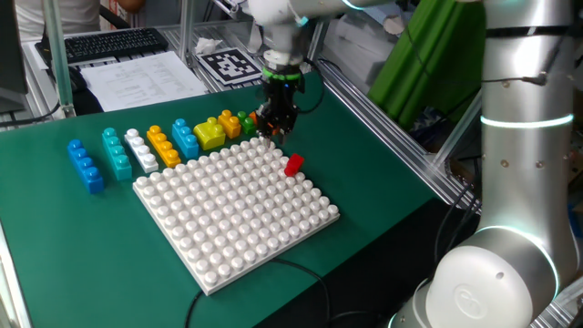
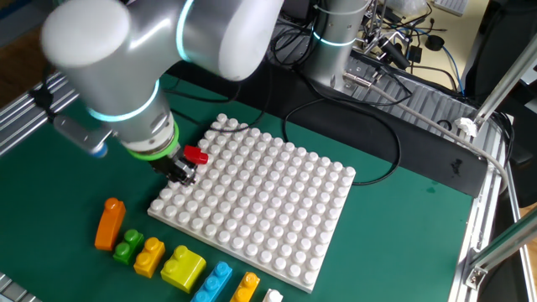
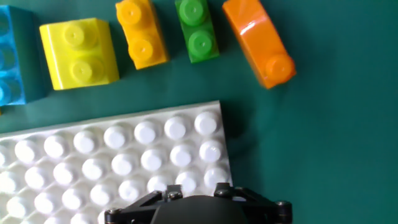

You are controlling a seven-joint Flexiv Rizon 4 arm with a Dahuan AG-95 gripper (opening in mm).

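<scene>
A white studded baseplate (image 1: pixel 232 205) lies on the green table. One red brick (image 1: pixel 293 165) stands on it near an edge; in the second exterior view the same red brick (image 2: pixel 195 155) is right beside my gripper (image 2: pixel 186 178). That gripper (image 1: pixel 274 135) hovers by the plate's corner, pointing down. Only dark hardware of the gripper shows at the bottom of the wrist view, so how far its fingers stand apart and anything between them stay hidden. Off the plate's edge lie an orange curved brick (image 3: pixel 260 42), a green brick (image 3: pixel 198 30), an amber brick (image 3: pixel 142 34) and a yellow brick (image 3: pixel 79 53).
The row continues with a light-blue brick (image 1: pixel 185 138), a long amber brick (image 1: pixel 163 146), a white brick (image 1: pixel 140 150), a teal brick (image 1: pixel 117 153) and a dark-blue brick (image 1: pixel 86 167). Bare table (image 3: pixel 329 112) lies beyond the plate's corner. Black cables (image 2: pixel 394 138) run along one side.
</scene>
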